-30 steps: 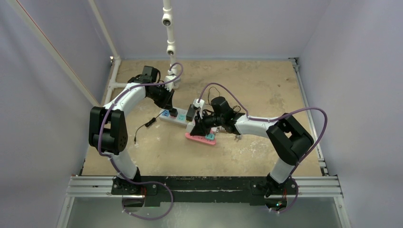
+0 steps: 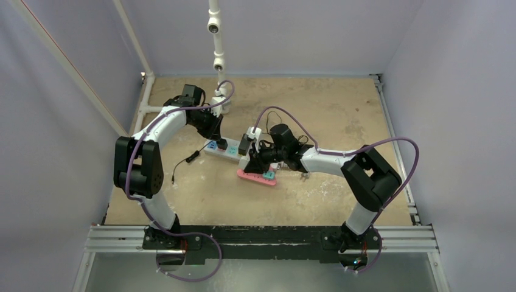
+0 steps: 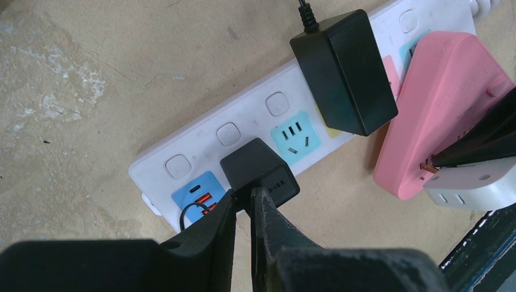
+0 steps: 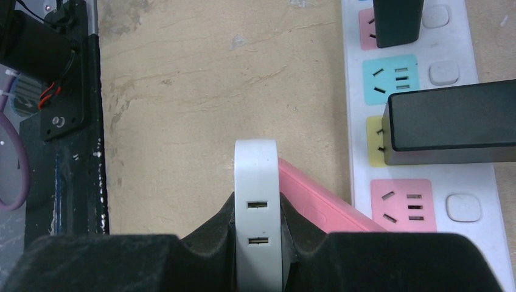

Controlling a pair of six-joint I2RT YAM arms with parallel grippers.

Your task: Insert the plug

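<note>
A white plug with two slots (image 4: 258,201) is gripped by my right gripper, its fingers shut on it, against the pink power strip (image 3: 447,79). In the left wrist view a copper-coloured prong (image 3: 428,168) shows between the white plug (image 3: 477,182) and the strip's face; how deep it sits I cannot tell. On the white power strip (image 3: 201,140) rests a black block plug (image 3: 258,167). My left gripper is shut on that block's near corner, the contact partly hidden by its fingers. From above, both grippers, left (image 2: 217,137) and right (image 2: 249,167), are close together.
A larger black adapter (image 3: 344,73) stands across the white strip next to a free teal socket (image 3: 295,139). A thin black cable (image 2: 181,163) lies to the left. Right of the arms, the tabletop (image 2: 341,109) is mostly bare.
</note>
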